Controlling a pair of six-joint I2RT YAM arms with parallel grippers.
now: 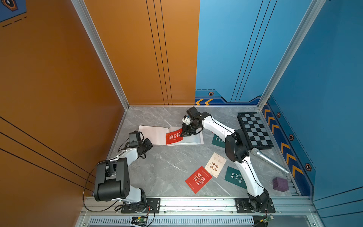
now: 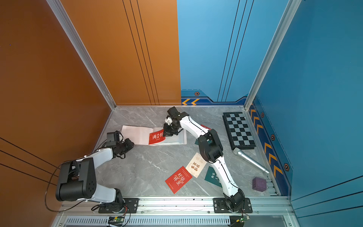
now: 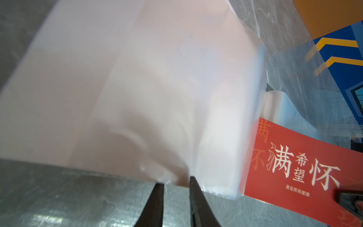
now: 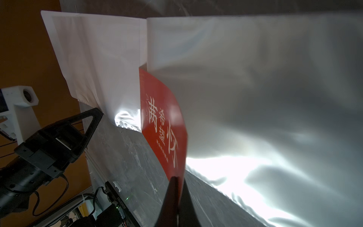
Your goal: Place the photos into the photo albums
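An open album (image 1: pixel 151 134) with pale, glossy sleeve pages lies at the back of the table. My right gripper is shut on a red photo (image 4: pixel 158 117) with white lettering, which lies bowed at the album's middle fold, over the right page's edge. My left gripper is at the front edge of the left page (image 3: pixel 147 87), fingertips slightly apart; whether they pinch the sleeve is unclear.
A red card (image 1: pixel 198 179), a cream card (image 1: pixel 215 164) and green cards (image 1: pixel 235 177) lie in front. A checkerboard (image 1: pixel 255 128), silver rod (image 1: pixel 270 160) and purple cube (image 1: pixel 279 184) are at the right. The front left table is clear.
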